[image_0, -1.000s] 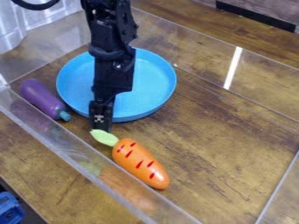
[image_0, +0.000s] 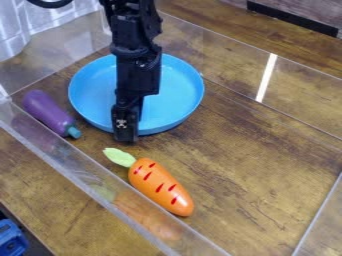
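A black robot arm reaches down from the top of the camera view to its gripper (image_0: 126, 124), which is low over the near part of a blue plate (image_0: 181, 90). Whether the fingers are open or shut is hard to tell against the dark body. An orange toy carrot (image_0: 158, 186) with a pale green top lies in front of the plate. A purple toy eggplant (image_0: 48, 112) lies to the left of the plate.
Clear tray walls (image_0: 261, 238) run along the left and near edges. A blue object (image_0: 8, 240) sits at the lower left corner, outside. The wooden surface to the right (image_0: 261, 140) is clear.
The gripper has moved slightly up, away from the carrot's leafy top. The carrot and eggplant look unmoved.
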